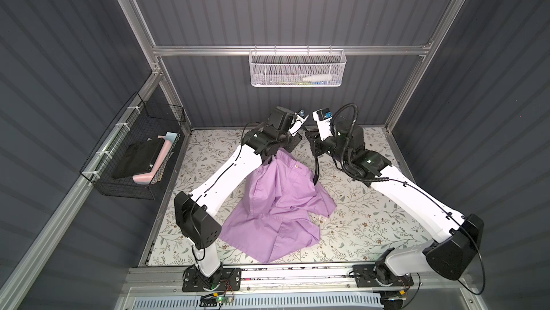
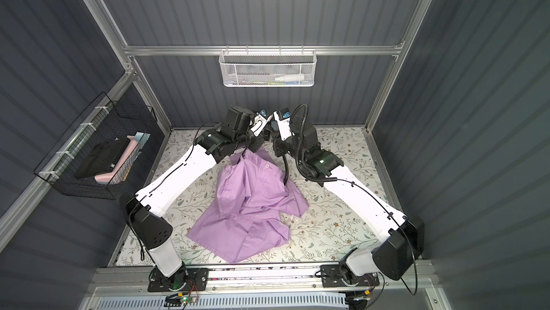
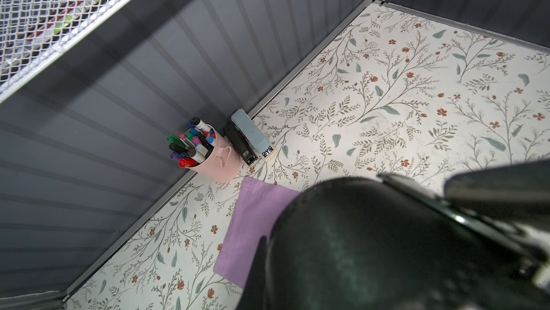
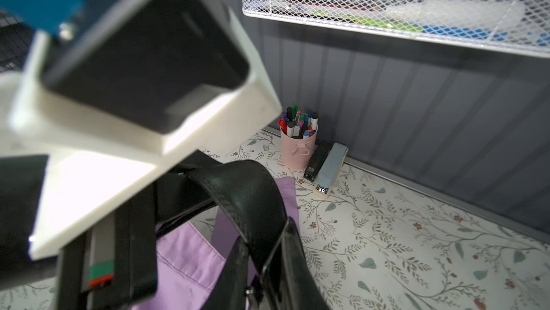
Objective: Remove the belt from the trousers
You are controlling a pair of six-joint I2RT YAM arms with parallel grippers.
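Observation:
Lilac trousers (image 1: 278,195) lie bunched in the middle of the table, their waist lifted toward the arms. The black belt (image 1: 316,172) hangs from the grippers down to the trousers' right side; in the right wrist view the belt (image 4: 260,195) arches over in a loop. My left gripper (image 1: 300,131) is shut on it above the waistband, though its fingertips are mostly hidden. Facing it closely, my right gripper has its fingers (image 4: 295,270) at the belt's lower bend. How tightly they close there cannot be made out. A big dark blurred shape blocks much of the left wrist view.
By the back wall stand a pink cup of pens (image 4: 298,149) and a grey-blue stapler-like item (image 4: 331,166). A white mesh basket (image 1: 298,75) hangs above; a black wire basket (image 1: 137,161) is on the left. The table's right side is clear.

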